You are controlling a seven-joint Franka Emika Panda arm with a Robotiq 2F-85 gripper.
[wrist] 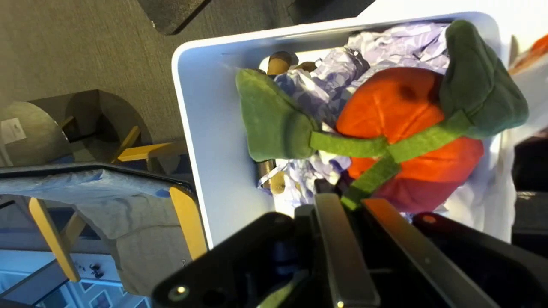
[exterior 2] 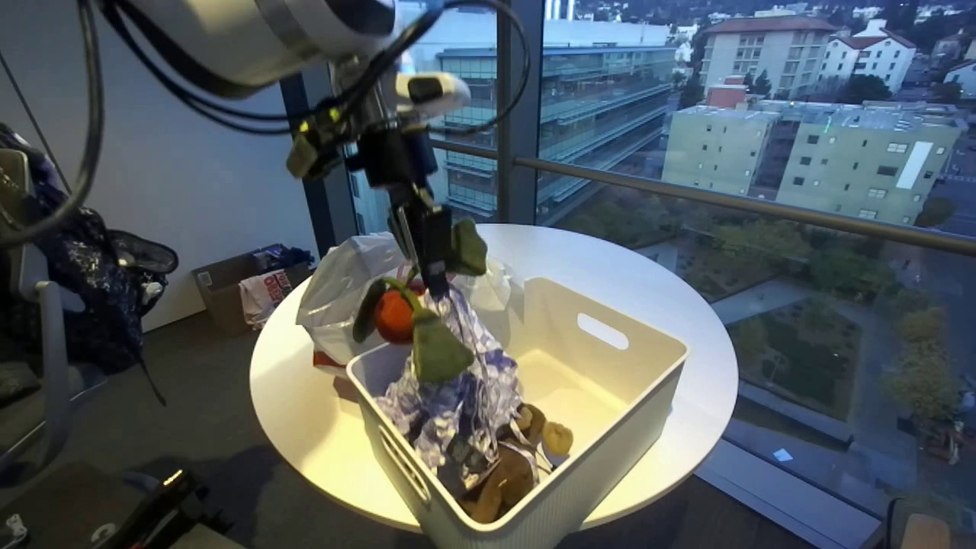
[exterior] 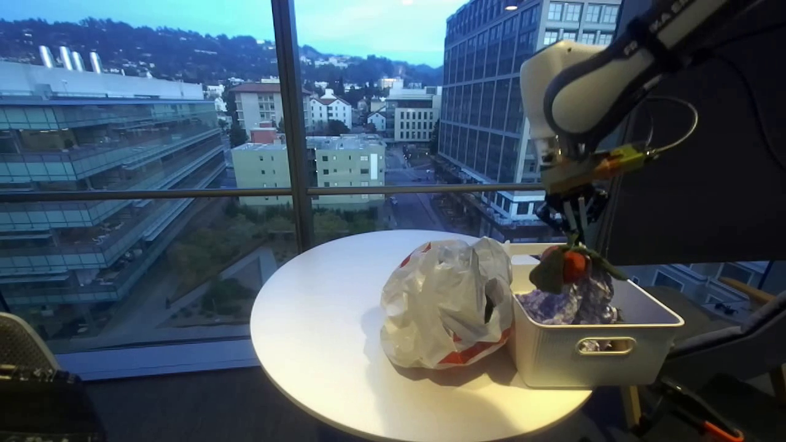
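Over the white bin (exterior 2: 595, 471), my gripper points down, shut on the green stem of a red-orange plush toy (wrist: 393, 105) with dark green leaves. A purple-and-white checkered cloth (exterior 2: 485, 370) lies crumpled in the bin beneath the toy, its upper part rising to the fingertips in the second exterior view. Whether the fingers pinch the cloth as well, I cannot tell. Several brown items (exterior 2: 508, 476) lie beside the cloth on the bin's floor. In the first exterior view the toy hangs around the height of the bin's rim.
A white plastic bag (exterior: 442, 309) with red print stands against the bin on the round white table (exterior: 317, 317). One half of the bin's floor is bare in the second exterior view. Bare tabletop lies on the bag's far side from the bin. Window glass stands behind the table.
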